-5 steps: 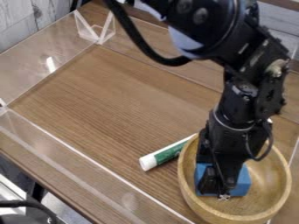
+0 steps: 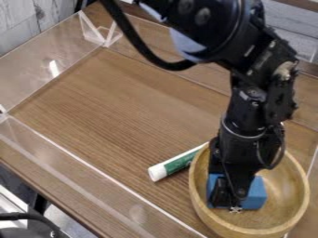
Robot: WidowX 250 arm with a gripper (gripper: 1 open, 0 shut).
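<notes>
My black gripper reaches down from the top into a tan round bowl at the lower right, shut on a blue block inside it. The fingers partly hide the block. A white and green tube lies on the wooden surface just left of the bowl.
The wooden table is clear across its left and middle. Clear plastic edging runs along its left and front edges, and a white bracket stands at the top left. Dark cables show at the lower left.
The arm has shifted slightly to the left and tilted a little, with the fingers still down in the bowl at the blue block. The bowl and tube look almost unmoved.
</notes>
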